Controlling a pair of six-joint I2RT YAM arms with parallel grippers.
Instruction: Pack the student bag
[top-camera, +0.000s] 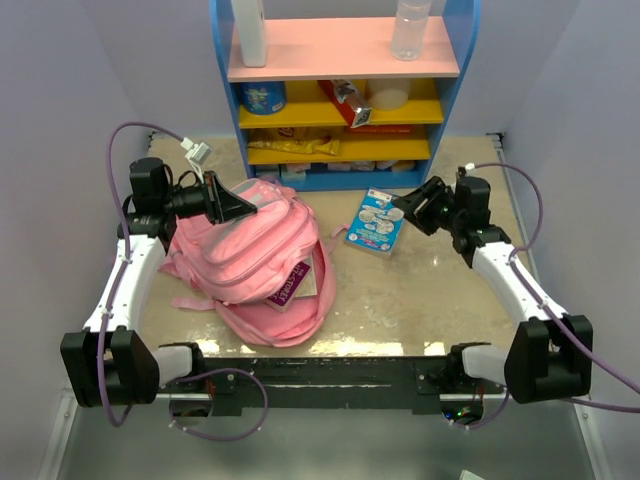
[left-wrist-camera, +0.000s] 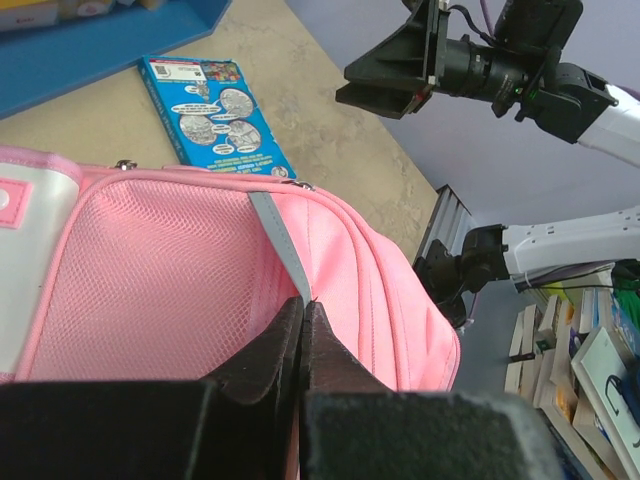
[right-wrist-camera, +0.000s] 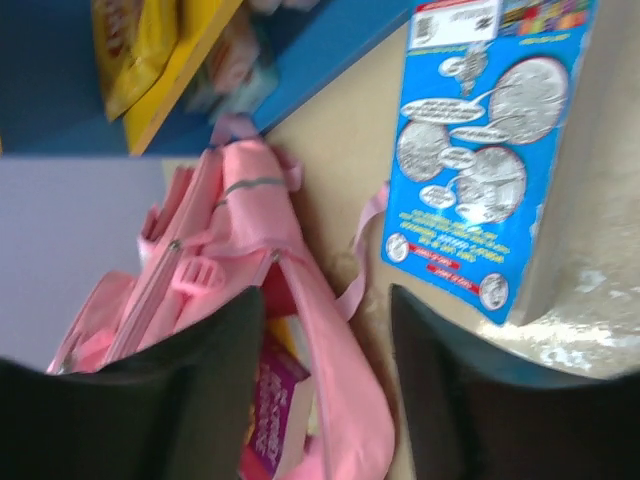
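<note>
The pink bag (top-camera: 245, 250) lies on its side at the left of the table, its mouth toward the front right. A purple book (top-camera: 290, 285) shows inside it. My left gripper is shut at the bag's upper flap, and a grey trim strip (left-wrist-camera: 280, 240) runs into its fingertips. A blue book (top-camera: 376, 221) lies flat and slightly turned between the bag and my right arm. My right gripper (top-camera: 402, 203) hovers at that book's right edge. Its blurred fingers (right-wrist-camera: 225, 345) stand apart with nothing held between them.
Behind the bag and book stands a blue shelf unit (top-camera: 350, 180) with yellow shelves holding packets and a red box (top-camera: 347, 100). A pink strap (top-camera: 338, 234) reaches toward the blue book. Table space in front of the book is clear.
</note>
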